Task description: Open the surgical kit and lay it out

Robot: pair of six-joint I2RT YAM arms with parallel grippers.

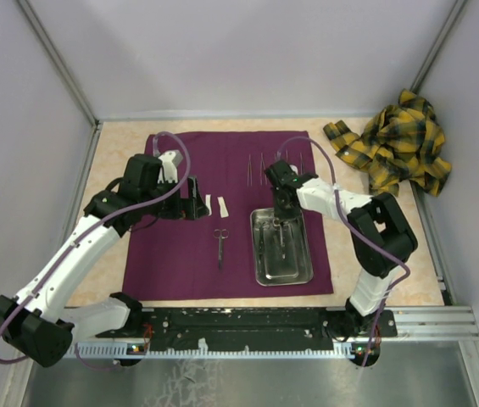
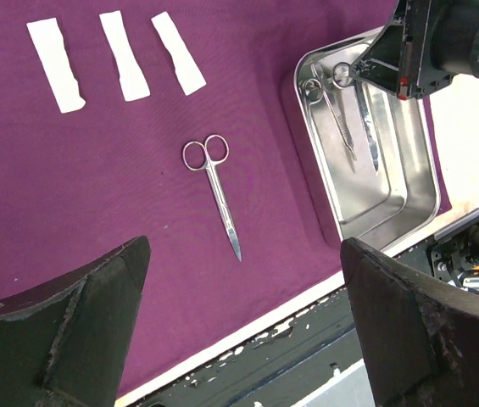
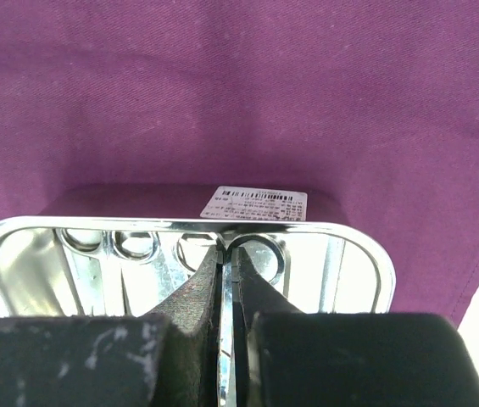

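A steel tray (image 1: 283, 271) on the purple cloth (image 1: 171, 263) holds several ringed and slim instruments. My right gripper is shut over the tray's far end, its tips at the rings of an instrument (image 3: 263, 254); whether anything is between them is hard to tell. My left gripper is open, empty, above the cloth left of the tray. Scissors (image 2: 218, 191) lie on the cloth beside the tray, with white strips (image 2: 180, 55) above them. Several slim instruments (image 1: 249, 170) lie in a row along the back of the cloth.
A yellow-and-black plaid cloth (image 1: 400, 140) is bunched at the back right. The front left of the purple cloth is clear.
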